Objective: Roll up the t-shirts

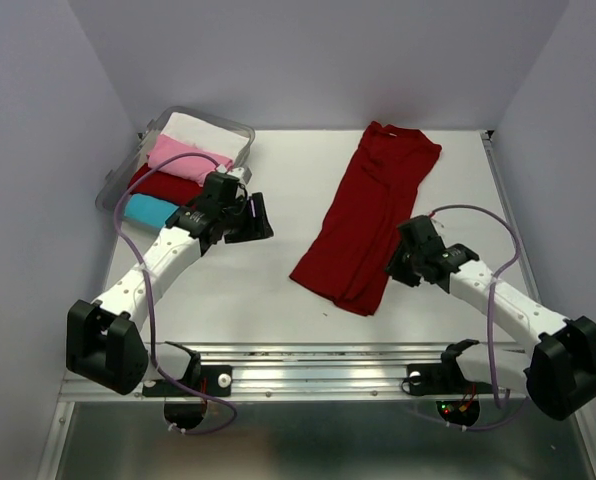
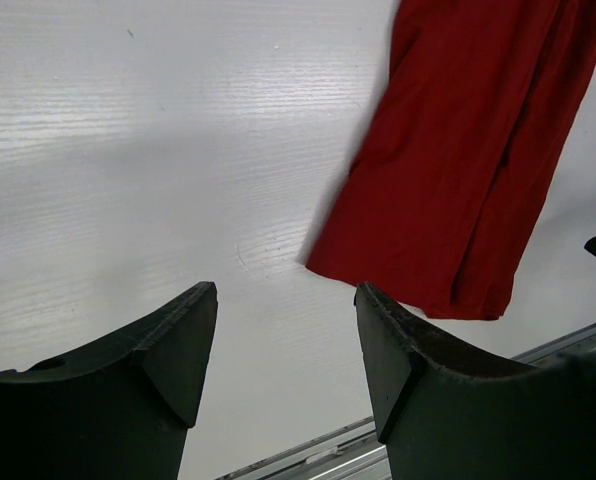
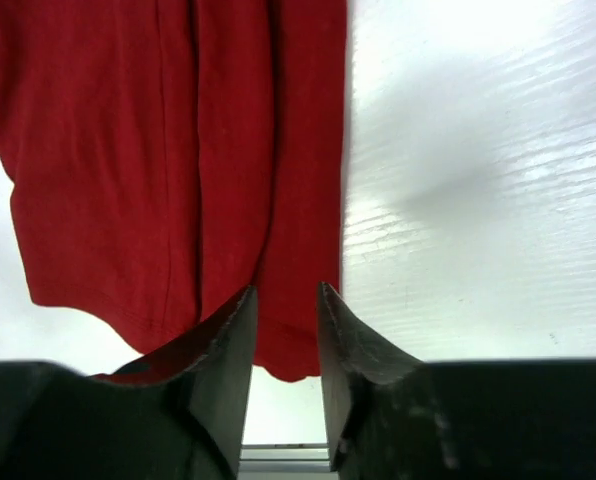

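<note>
A dark red T-shirt (image 1: 363,210) lies spread lengthwise on the white table, its collar end at the back, folded into a long strip with creases. My right gripper (image 1: 406,270) stands open just over its right edge near the front; in the right wrist view its fingertips (image 3: 287,298) are apart over the cloth. My left gripper (image 1: 245,222) is open at the left, clear of the shirt; in the left wrist view bare table shows between its fingertips.
A clear bin (image 1: 110,190) at the back left holds folded white, pink, red and blue shirts. The table's middle left (image 1: 238,290) is clear. A metal rail runs along the front edge.
</note>
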